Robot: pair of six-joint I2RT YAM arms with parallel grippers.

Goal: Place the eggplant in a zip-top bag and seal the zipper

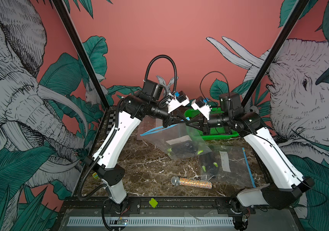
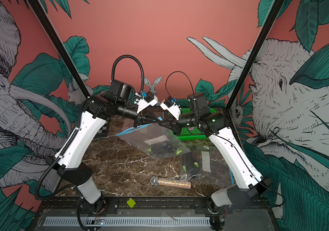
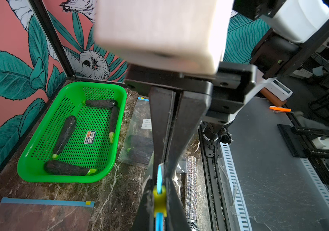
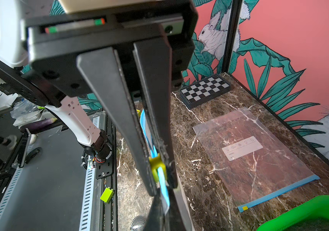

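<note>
My left gripper (image 1: pixel 176 118) and right gripper (image 1: pixel 189 121) meet above the table, both shut on the blue zipper strip (image 1: pixel 149 130) of a raised clear bag (image 1: pixel 187 146). The bag hangs below them with dark eggplants and green stems inside. The wrist views show a yellow slider (image 3: pixel 159 201) on the strip, between the fingertips. A second bag (image 1: pixel 233 165) with eggplants lies flat at the right.
A green basket with several eggplants stands behind, at the right. An empty bag (image 4: pixel 256 161) lies at the back left near a checkered board (image 4: pixel 204 90). A glittery microphone (image 1: pixel 191 182) lies at the front.
</note>
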